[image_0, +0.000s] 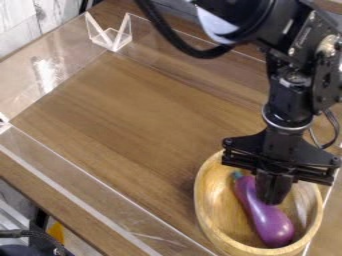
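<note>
A purple toy eggplant (271, 222) lies in a round wooden bowl (214, 215) at the lower right. My black gripper (273, 188) reaches down into the bowl from above, its fingertips over or beside the upper end of the eggplant. The fingers look shut; whether they touch the eggplant I cannot tell.
The wooden tabletop (120, 120) is clear left of the bowl. A clear plastic bracket (110, 35) stands at the back left. Transparent edging runs along the left side, and dark cables show at the lower left.
</note>
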